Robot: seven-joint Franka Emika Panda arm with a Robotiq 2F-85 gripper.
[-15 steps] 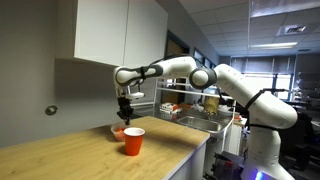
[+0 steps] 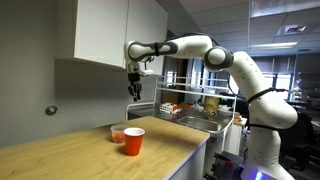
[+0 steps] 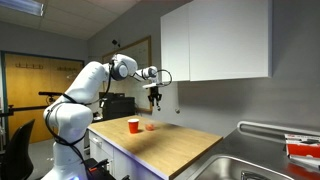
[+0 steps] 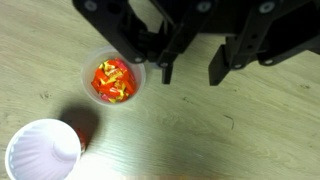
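Note:
A clear bowl of red and yellow wrapped pieces sits on the wooden table, left of the fingers in the wrist view. Close by stands a cup, red outside and white inside; its inside looks empty where it shows. My gripper hangs well above the table, pointing down, roughly over the bowl and cup area in exterior view 1. The wrist view shows a gap between the dark fingers of the gripper, with bare tabletop visible through it and nothing held.
Much of the wooden table is clear. White cabinets hang over its back side. A sink lies beyond the table's end, with a dish rack near it.
My gripper has risen from close over the bowl to high above the table. The bowl and the cup stay where they were.

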